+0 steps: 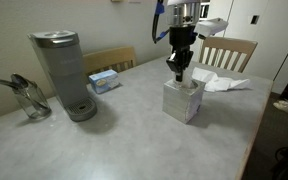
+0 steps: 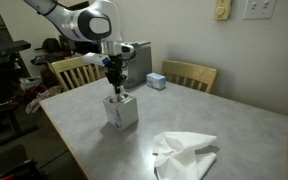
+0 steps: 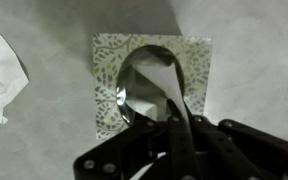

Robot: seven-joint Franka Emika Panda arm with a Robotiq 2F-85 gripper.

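A square tissue box (image 1: 182, 104) with a leafy pattern stands on the grey table. Directly above it my gripper (image 1: 180, 78) points down, its fingertips close to the top opening. From the oval opening a white tissue (image 3: 164, 78) rises to the fingers, and in the wrist view my gripper is shut with the tissue running in between its fingertips. The tissue's lower part is inside the box. Exterior view 2 shows the box (image 2: 121, 112) upright beneath the gripper.
A crumpled white tissue sheet (image 2: 184, 155) lies on the table near the box. A grey coffee machine (image 1: 64, 75), a blue-and-white box (image 1: 104, 81) and a glass of utensils (image 1: 31, 100) stand farther off. The table's front area is bare.
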